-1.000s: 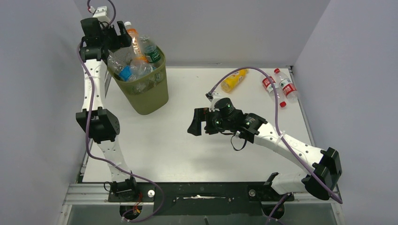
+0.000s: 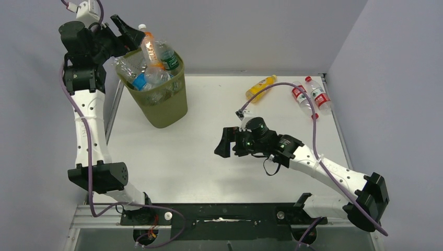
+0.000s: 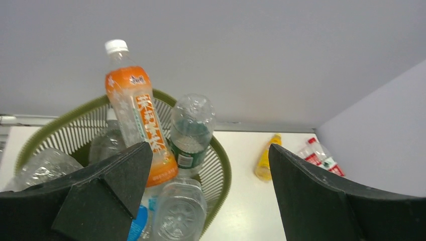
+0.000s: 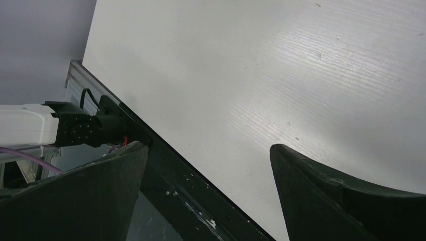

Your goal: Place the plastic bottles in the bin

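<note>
The olive bin (image 2: 162, 107) at the back left is packed with bottles, including an orange-label bottle (image 3: 131, 103) and a green-label one (image 3: 188, 135). My left gripper (image 2: 129, 32) hangs open at the bin's upper left, nothing between its fingers. My right gripper (image 2: 230, 141) is open and empty over the middle of the table; its wrist view shows bare table. A yellow bottle (image 2: 260, 88) lies at the back right, with two red-label bottles (image 2: 319, 97) beside it.
The white table (image 2: 177, 167) is clear in the front and centre. Walls border it at the back and both sides, and a dark rail (image 2: 219, 225) runs along the front edge.
My left arm has shifted leftward, its gripper moving away from the bottles at the bin's top. My right arm has drifted slightly right and toward the front. The bottles look unchanged.
</note>
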